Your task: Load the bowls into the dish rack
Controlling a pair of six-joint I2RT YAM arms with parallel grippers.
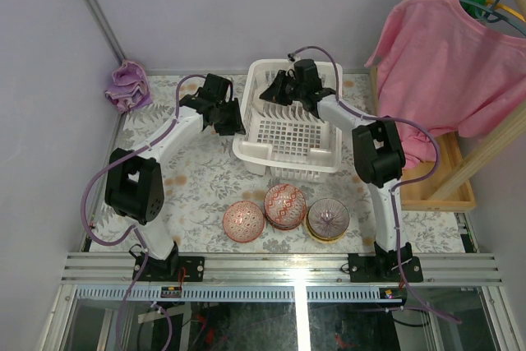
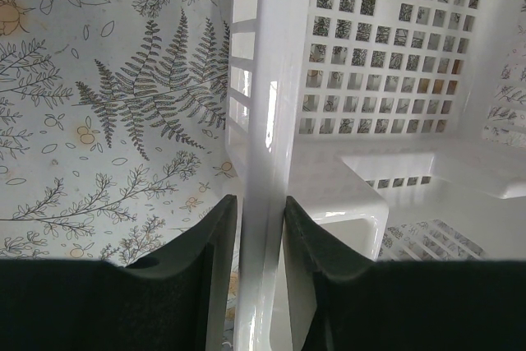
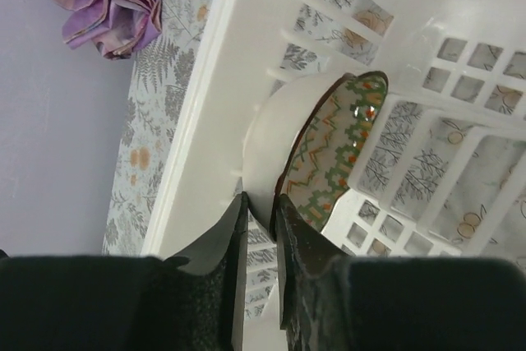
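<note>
My left gripper is shut on the near-left rim of the white dish rack (image 2: pixel 267 63). Inside the rack's back left, a white bowl with a green-and-orange patterned inside (image 3: pixel 333 150) stands on edge against the side and slats. My right gripper is at that bowl's rim, its fingertips close together; whether they grip it is unclear. On the table in front of the rack are a speckled red bowl (image 1: pixel 243 221), a red patterned stack (image 1: pixel 285 203) and a clear ribbed bowl on a yellow one (image 1: pixel 328 218).
A purple cloth (image 1: pixel 127 86) lies at the back left. A pink shirt (image 1: pixel 436 63) hangs over a wooden tray (image 1: pixel 444 195) on the right. Table space is clear between the left arm and the rack.
</note>
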